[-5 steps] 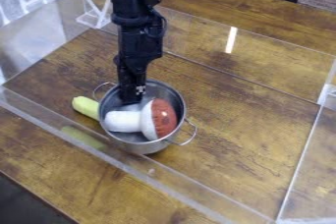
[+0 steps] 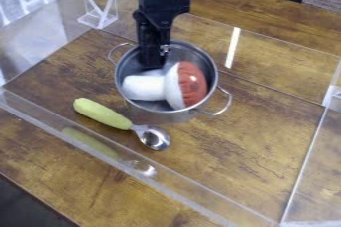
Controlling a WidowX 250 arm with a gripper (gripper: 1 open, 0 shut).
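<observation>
A steel pot [image 2: 209, 102] with two handles stands near the middle of the wooden board, holding a white object with an orange-red end [image 2: 182, 87]. My black gripper [image 2: 159, 54] is at the pot's back rim, shut; whether anything thin is between its fingers cannot be made out. A spoon with a pale yellow-green handle [image 2: 107, 113] lies in front and left of the pot, its metal bowl toward the right.
Clear plastic walls [image 2: 317, 161] surround the wooden work area [image 2: 260, 136]. The right part of the board and the area behind the pot are free.
The gripper and pot have moved back and to the right, away from the spoon, which now shows fully, including its metal bowl.
</observation>
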